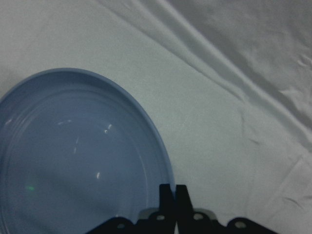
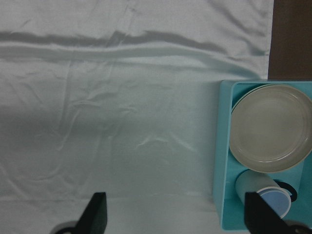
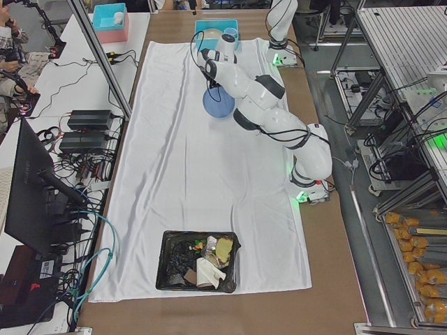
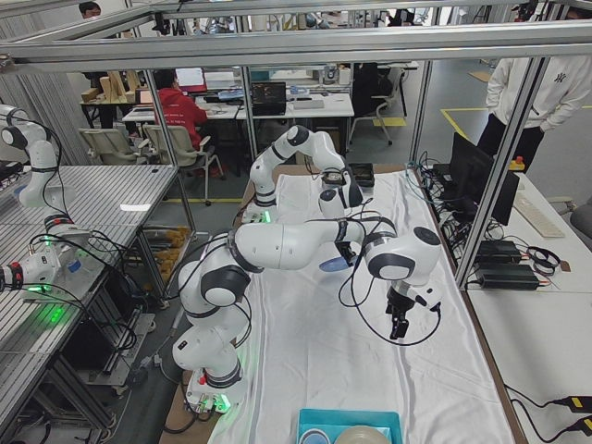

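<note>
A blue plate point(image 3: 218, 105) point(image 1: 78, 151) is held above the white cloth near the far end in the camera left view, partly behind the arm. My left gripper is shut at the plate's rim, the rim between its fingers. My right gripper point(image 4: 400, 324) stands open above the cloth, nothing between its fingers, beside a light-blue bin point(image 4: 388, 416) point(image 2: 223, 141) holding plates point(image 2: 270, 126) and a cup point(image 2: 253, 185) standing upright.
A black bin point(image 3: 167, 262) with assorted waste sits at the near end in the camera left view. The cloth point(image 3: 181, 174) between the blue plate and that bin is clear. Frame posts and cables line the table's sides.
</note>
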